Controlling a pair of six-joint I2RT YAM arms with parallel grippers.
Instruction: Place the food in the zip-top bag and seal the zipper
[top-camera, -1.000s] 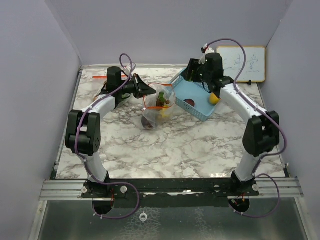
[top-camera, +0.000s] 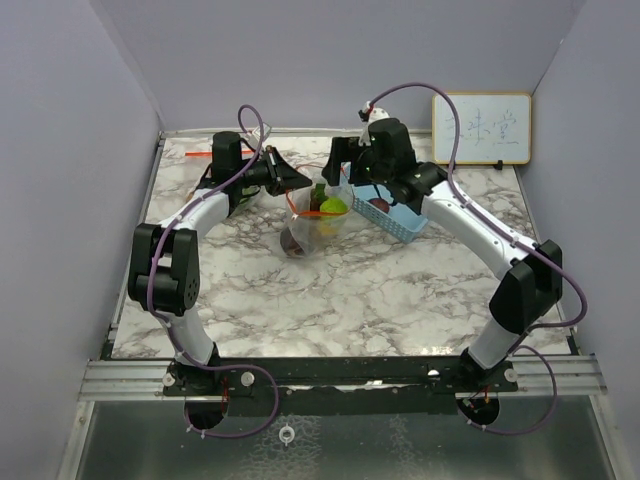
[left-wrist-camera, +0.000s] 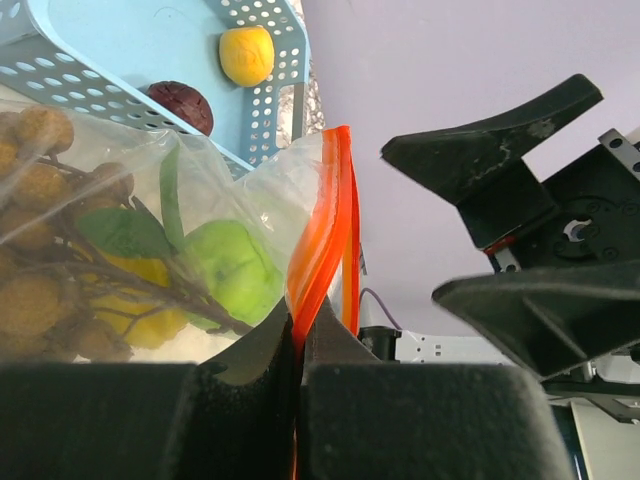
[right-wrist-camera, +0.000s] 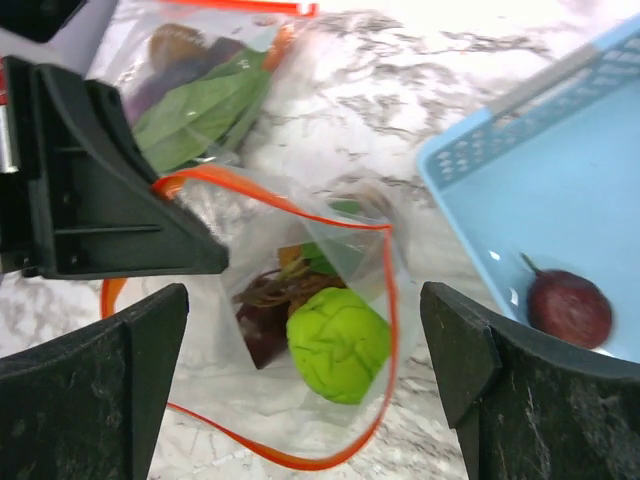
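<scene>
The open zip top bag (top-camera: 309, 240) with orange zipper holds a green round food (right-wrist-camera: 338, 345), yellow and brown items and leaves. My left gripper (top-camera: 300, 182) is shut on the orange zipper edge (left-wrist-camera: 322, 240) at the bag's left. My right gripper (top-camera: 347, 152) is open over the bag mouth, nothing between its fingers. A dark red food (right-wrist-camera: 568, 308) and a yellow food (left-wrist-camera: 246, 56) lie in the blue basket (top-camera: 402, 227), right of the bag.
Another filled bag (right-wrist-camera: 200, 120) lies behind the left arm. A whiteboard (top-camera: 480, 125) stands at the back right. The front of the table is clear.
My right gripper came left from over the basket to the bag with the green food, which now lies inside the bag, released. The left gripper stayed in place.
</scene>
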